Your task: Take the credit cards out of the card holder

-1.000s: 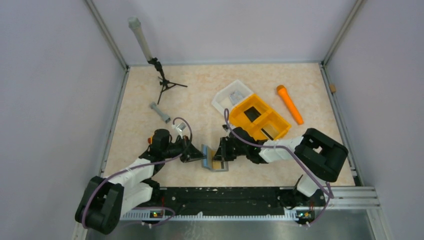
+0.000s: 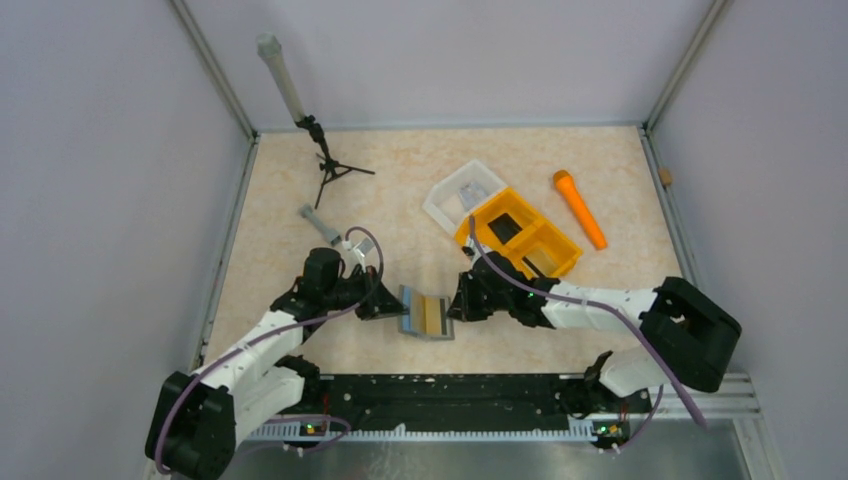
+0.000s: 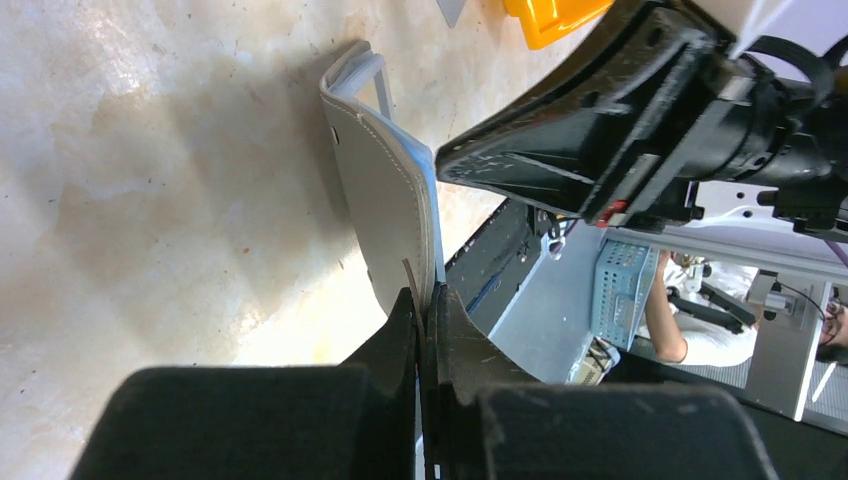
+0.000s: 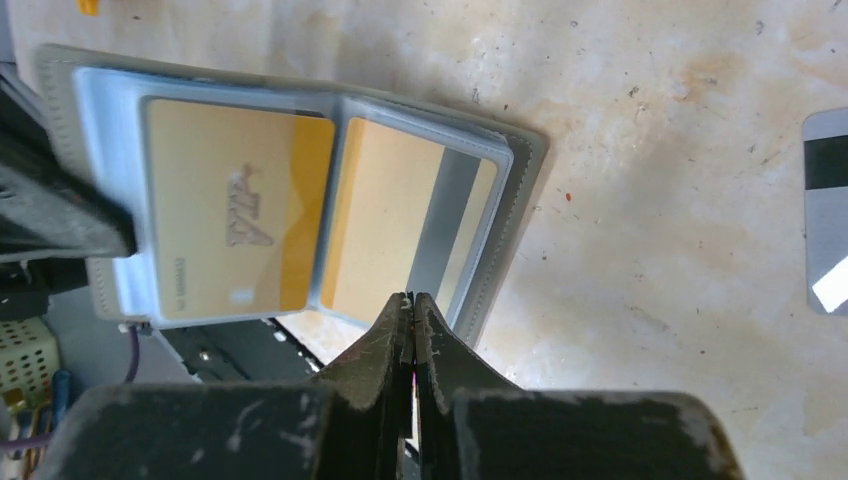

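Observation:
The open card holder (image 2: pixel 425 315) lies near the table's front, between both grippers. In the left wrist view my left gripper is shut at the edge of the holder's raised flap (image 3: pixel 380 200), apparently pinching it. In the right wrist view the holder shows a gold card (image 4: pixel 225 205) and a cream card with a grey stripe (image 4: pixel 385 215) in its sleeves. My right gripper is shut, its tips at the lower part of the striped card's sleeve, with no card visible between its fingers.
Behind the right arm stand an orange compartment box (image 2: pixel 550 240) and a white tray (image 2: pixel 450 205). An orange microphone (image 2: pixel 578 208) lies at the right, a grey cylinder (image 2: pixel 320 225) at the left, and a tripod (image 2: pixel 340 170) at the back left. A loose grey card (image 4: pixel 826 210) lies beside the holder.
My right gripper and arm have moved right, uncovering more of the holder. The left gripper and the holder have shifted slightly left.

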